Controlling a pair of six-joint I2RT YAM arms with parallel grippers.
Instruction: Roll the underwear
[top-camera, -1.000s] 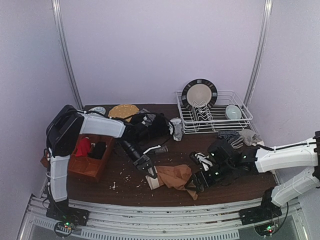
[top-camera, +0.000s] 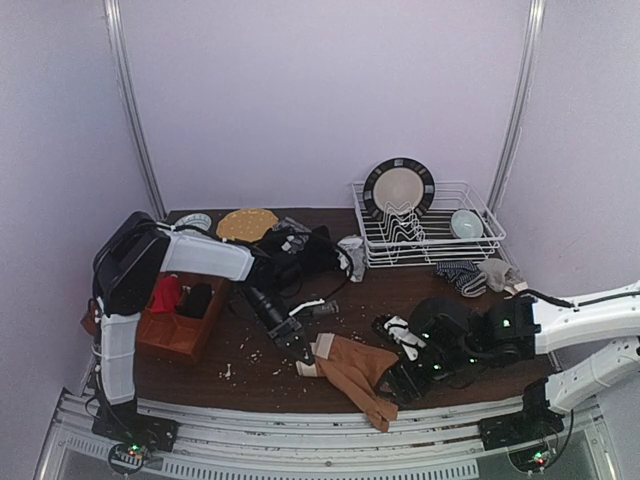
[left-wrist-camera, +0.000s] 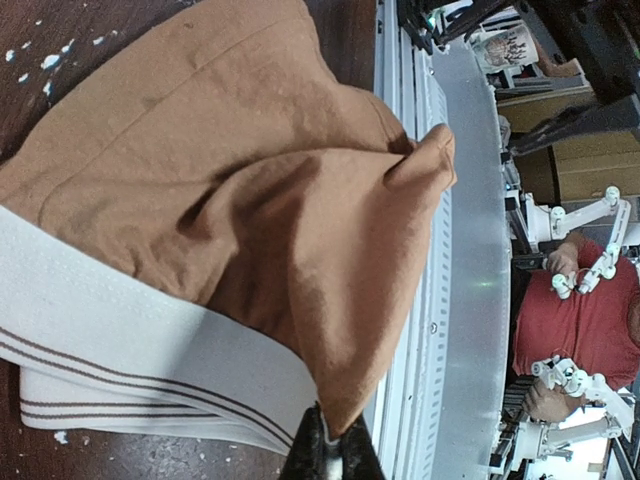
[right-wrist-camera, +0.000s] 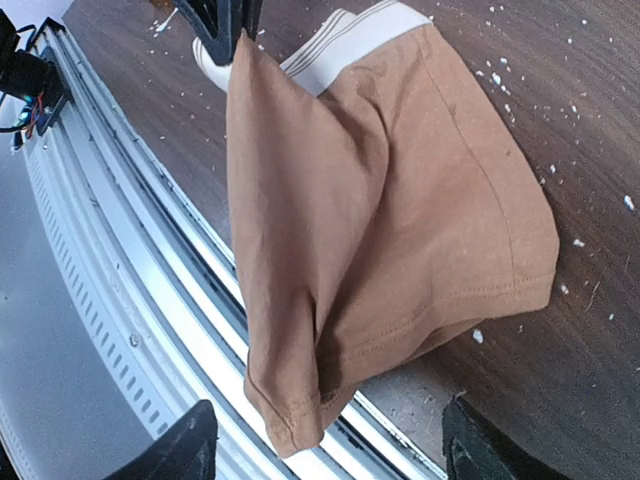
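Brown underwear (top-camera: 355, 365) with a white waistband (left-wrist-camera: 150, 340) lies at the table's front, its lower corner hanging over the front edge. My left gripper is shut on the raised fold where waistband and brown cloth meet; in the right wrist view it holds that corner up at the top. My right gripper stands open around the hanging end of the fabric, its fingertips apart at the bottom of that view; nothing shows clamped between them.
An orange organizer box (top-camera: 175, 330) with socks is at left, a dish rack (top-camera: 430, 250) at back right, folded cloths (top-camera: 460, 280) before it. White specks dot the table. A metal rail (top-camera: 250, 420) runs along the front.
The underwear's right part has shifted toward the front, now hanging further over the edge. The left gripper has moved slightly; the right arm has shifted a little.
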